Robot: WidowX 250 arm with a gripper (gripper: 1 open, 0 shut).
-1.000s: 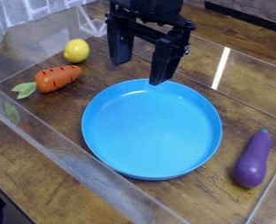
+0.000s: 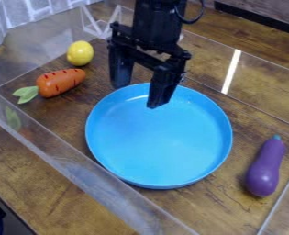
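Note:
My black gripper (image 2: 141,77) hangs over the back of a blue round plate (image 2: 159,138), its two fingers spread open with nothing visible between them. A toy carrot (image 2: 61,82) lies on the wooden surface to the left, with a yellow lemon-like object (image 2: 79,53) behind it. A purple eggplant (image 2: 265,167) lies to the right of the plate.
The wooden table (image 2: 55,156) is bare at the front left and back right. Clear plastic-looking walls edge the left and front sides.
My gripper has come lower and slightly toward the front left, over the plate's back edge. The plate, carrot, lemon-like object and eggplant have stayed in place.

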